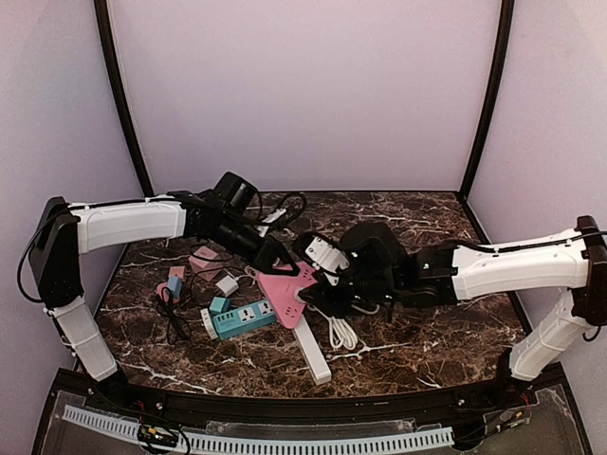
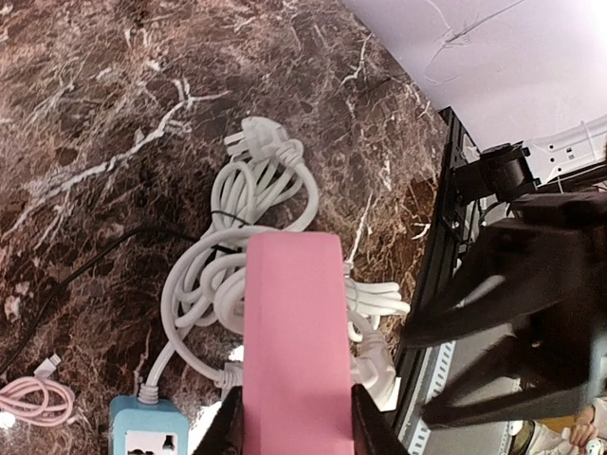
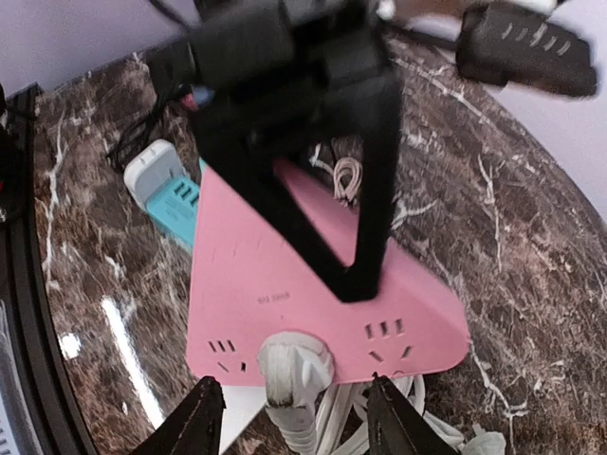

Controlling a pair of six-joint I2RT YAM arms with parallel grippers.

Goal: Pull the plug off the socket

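A pink triangular socket (image 1: 280,292) is held above the table by my left gripper, which is shut on it. A white plug (image 3: 289,372) rests against the socket's (image 3: 270,256) slotted side face, its cord running down; whether its pins are fully in is hidden. My right gripper is part open, its fingertips (image 3: 204,408) on either side of the plug with gaps showing. In the left wrist view the right gripper's dark fingers (image 2: 503,294) are blurred, to the right of the socket.
A blue power strip (image 1: 245,319) and a white bar (image 1: 311,351) lie beneath. Coiled white cord (image 1: 341,332) is close to the right gripper; a loose plug (image 2: 258,140) tops the coil. Small blocks (image 1: 205,256) occupy the left. The back right table is clear.
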